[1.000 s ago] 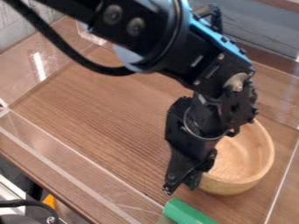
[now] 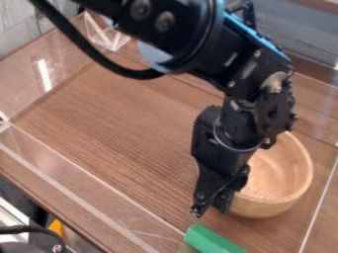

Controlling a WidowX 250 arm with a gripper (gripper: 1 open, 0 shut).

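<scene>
My black gripper (image 2: pixel 214 192) points down at the left rim of a light wooden bowl (image 2: pixel 287 186) on the right of the camera view, its fingertips low by that rim. The fingers are largely dark and overlapping, so whether they are pinched on the rim is hard to make out. A green cylinder (image 2: pixel 212 241) lies in front of the bowl at the bottom edge.
The wooden table (image 2: pixel 113 128) is clear to the left and behind. Its left edge runs along the lower left, with cables and other items beyond it. A wall stands at the back.
The arm and gripper have shifted very slightly over the last second, with the bowl moving marginally along by the gripper. The green cylinder looks unmoved.
</scene>
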